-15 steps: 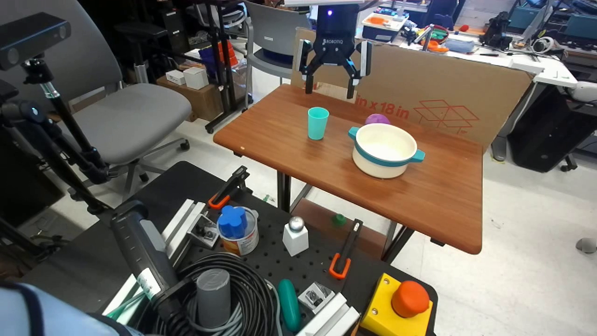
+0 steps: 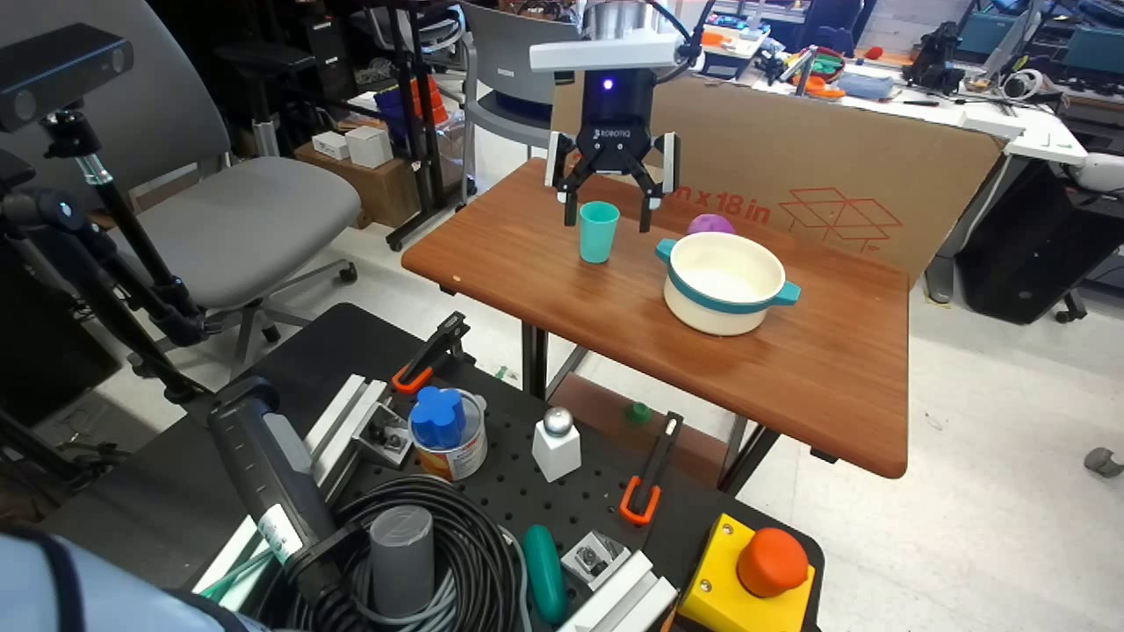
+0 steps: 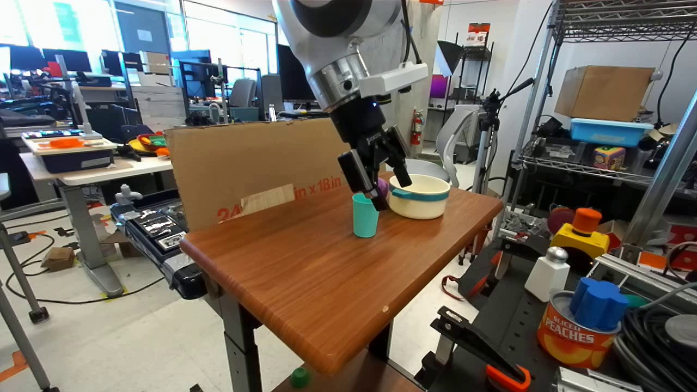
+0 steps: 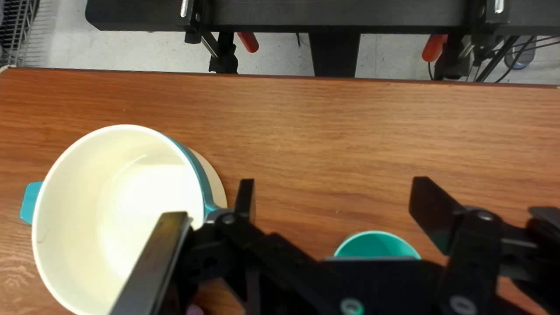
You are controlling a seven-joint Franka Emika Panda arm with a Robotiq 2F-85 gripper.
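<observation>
A teal cup (image 2: 597, 233) stands upright on the wooden table, and in the other exterior view the cup (image 3: 364, 218) appears just below the fingers. My gripper (image 2: 608, 219) is open, with its fingers spread above and behind the cup. From the wrist view, the cup's rim (image 4: 379, 244) shows between the two fingers of the gripper, nearer the right one; its lower part is hidden by the gripper body. Left of it is a cream pot (image 4: 113, 210) with teal handles, empty inside. A purple object (image 2: 711, 223) sits partly hidden behind the pot.
A cardboard sheet (image 2: 759, 158) stands along the table's back edge. Bare wood (image 3: 287, 261) lies to one side of the cup. The black cart (image 2: 506, 442) with clamps, a can and cables stands apart, in front of the table.
My gripper has come down and slightly left in exterior view 1, nearer the cup, with its fingers still spread. The cup, pot and purple object have not moved.
</observation>
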